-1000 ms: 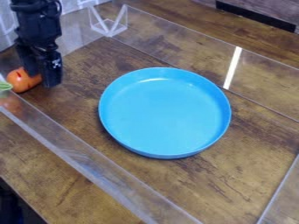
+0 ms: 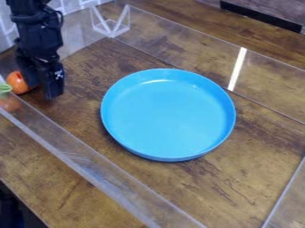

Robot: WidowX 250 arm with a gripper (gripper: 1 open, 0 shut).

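Observation:
My black gripper (image 2: 38, 77) reaches down at the upper left, open, its fingers low beside an orange carrot (image 2: 17, 82) with a pale green top. The carrot lies against the clear wall at the left, partly behind the gripper. A round blue plate (image 2: 168, 114) lies on the wooden surface to the right of the gripper, clear of it.
Low clear plastic walls (image 2: 107, 178) border the work area at the front left, at the back and on the right. Bare wood lies between the gripper and the plate and around the plate.
My gripper has shifted slightly to the right and down over the last second. The plate is unchanged.

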